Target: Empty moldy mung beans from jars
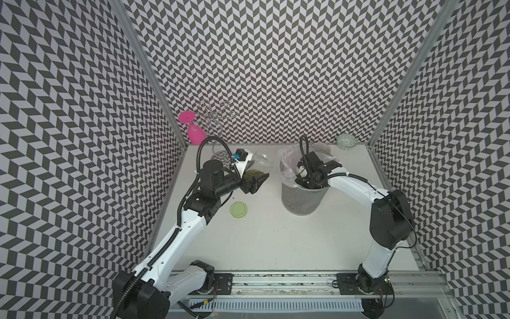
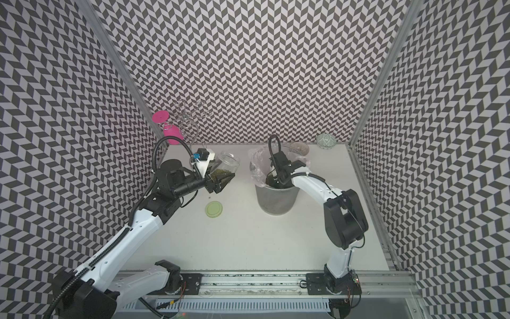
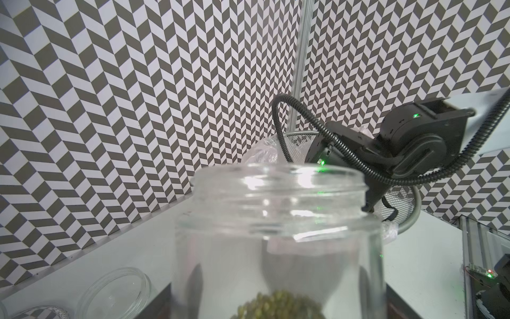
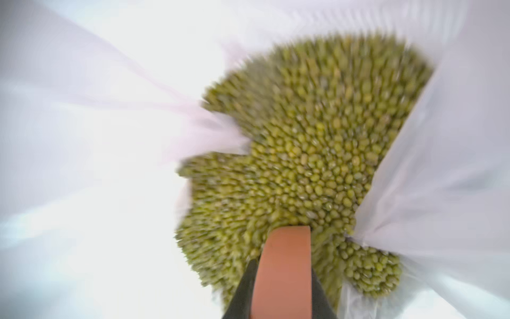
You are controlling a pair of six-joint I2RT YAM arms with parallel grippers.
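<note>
A clear glass jar fills the lower left wrist view, with green mung beans low inside it. My left gripper is shut on the jar and holds it left of the grey mesh bin. The bin has a clear plastic liner. My right gripper reaches down into it, shut on a flat salmon-coloured strip whose lower end is out of view. Below the strip, many mung beans lie on the white folds of the liner. A green lid lies on the table.
A pink goblet-like object and a wire rack stand at the back left. A patterned glass bowl sits at the back right. The front of the table is clear.
</note>
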